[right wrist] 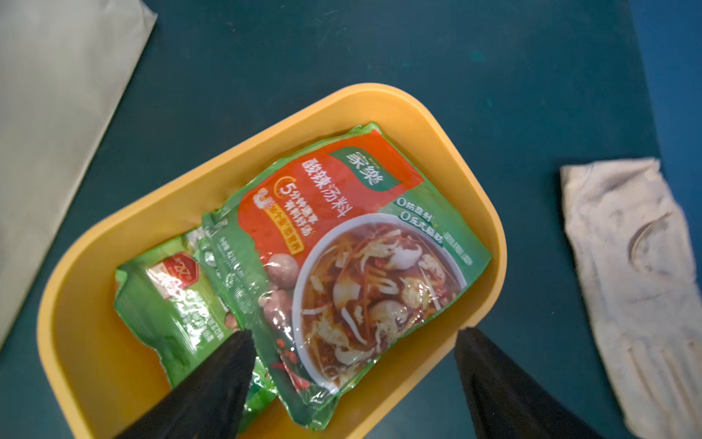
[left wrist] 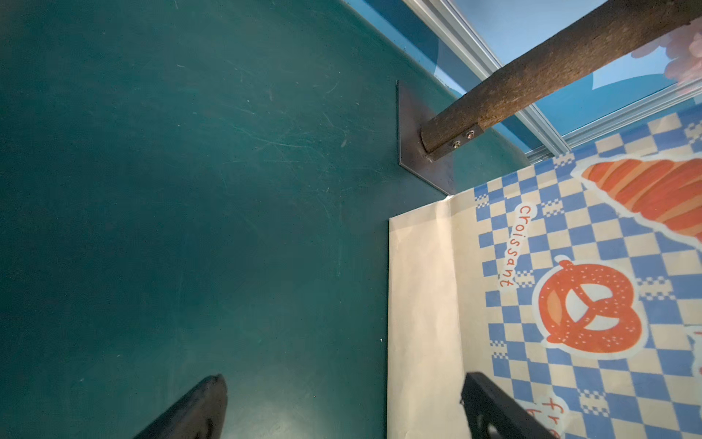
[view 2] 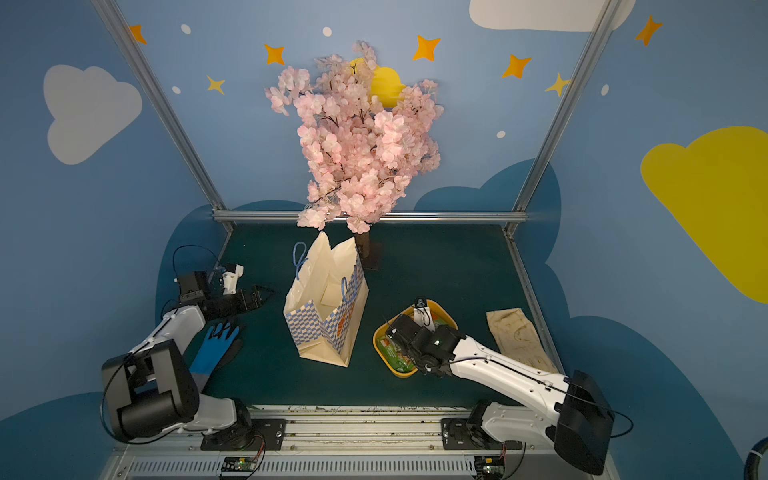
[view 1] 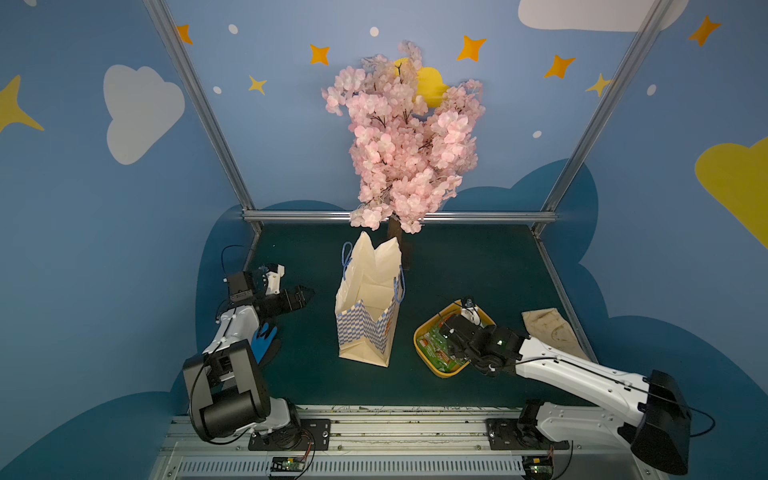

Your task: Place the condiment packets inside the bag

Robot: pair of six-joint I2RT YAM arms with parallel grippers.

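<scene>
The checked paper bag stands open at the table's middle. Right of it, a yellow tray holds green condiment packets: a soup packet on top and another packet partly under it. My right gripper hangs over the tray, open, with nothing between its fingers. My left gripper is open and empty left of the bag, whose printed side fills the right of the left wrist view.
A blossom tree stands behind the bag on a flat base. A blue glove lies at the left, a cream glove at the right. Bare table is otherwise clear at the back.
</scene>
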